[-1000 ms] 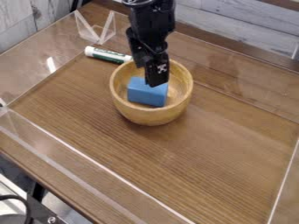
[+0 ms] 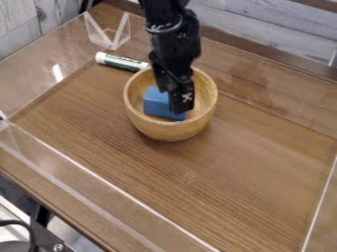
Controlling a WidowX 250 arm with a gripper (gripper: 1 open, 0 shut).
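A yellow bowl [image 2: 195, 123] sits on the wooden table, with a blue block [image 2: 161, 104] inside at its left. My black gripper [image 2: 168, 87] reaches down from the top into the bowl, open, its fingers over and around the upper part of the blue block. Whether they touch it I cannot tell.
A teal-and-white cylindrical item [image 2: 121, 62] lies left of the bowl at the back. A clear acrylic stand [image 2: 108, 30] stands at the upper left. The wooden table [image 2: 198, 192] is clear in front and to the right. A white wall runs along the back right.
My gripper has moved down into the bowl, closer to the blue block, which now appears slightly turned or partly hidden behind it.
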